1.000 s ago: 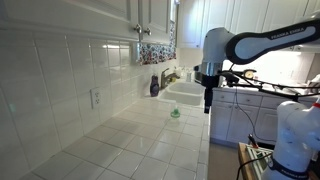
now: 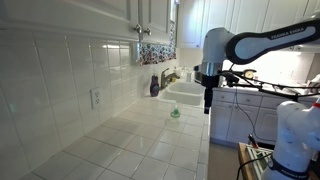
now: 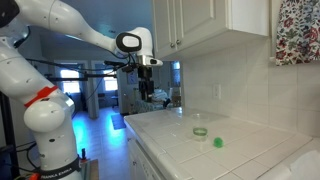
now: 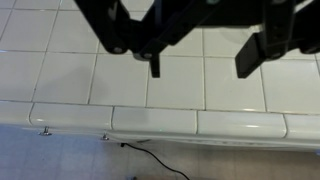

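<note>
My gripper is open in the wrist view, a wide gap between its dark fingers and only white tile beneath. From exterior view 1 the gripper [image 2: 208, 102] hangs over the counter's outer edge, pointing down. Well apart from it, a small green object [image 2: 175, 113] sits on the tiled counter. Exterior view 2 shows that green object [image 3: 218, 142] beside a low clear container [image 3: 200, 132] with a greenish rim. Neither appears in the wrist view.
Toward the far end are a white sink [image 2: 185, 92] and a dark bottle [image 2: 154, 86]. Upper cabinets [image 3: 225, 25] overhang the counter along the wall. Much of the tiled counter [image 2: 125, 145] is bare. A black cable [image 4: 155, 157] lies below the counter edge.
</note>
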